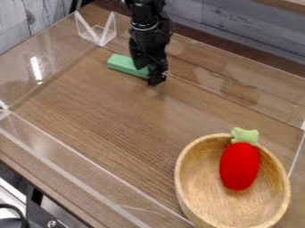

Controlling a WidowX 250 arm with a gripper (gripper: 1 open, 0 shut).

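Note:
My black gripper (149, 64) is at the top centre, lowered over a green block (123, 64) that lies on the wooden table (131, 142). The fingers stand open around or beside the right part of the block; whether they touch it cannot be made out. A red plush vegetable with a green top (240, 166) lies in a round wooden bowl (198, 200) at the lower right.
Clear plastic pieces stand at the upper left (95, 28) and left edge. The middle of the table is clear. A wall runs along the back right.

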